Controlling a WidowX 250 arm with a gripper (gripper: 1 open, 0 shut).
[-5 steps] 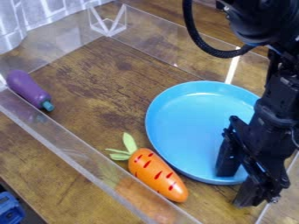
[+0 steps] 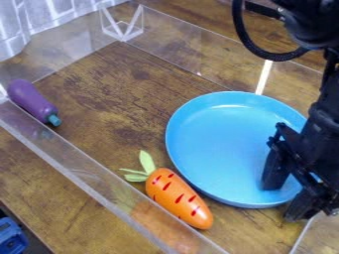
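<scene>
My black gripper (image 2: pixel 284 179) reaches in from the right, its fingertips low over the right part of a blue plate (image 2: pixel 212 139). Whether it is open or shut is hard to tell against the dark body. An orange toy carrot (image 2: pixel 177 198) with pale green leaves lies beside the plate at its lower left.
A purple toy (image 2: pixel 32 100) lies at the far left on the wooden surface (image 2: pixel 106 89). Clear walls border the area. A blue object (image 2: pixel 8 238) sits at the lower left edge. The middle left is clear.
The gripper has shifted slightly right and up. The plate and carrot look unmoved.
</scene>
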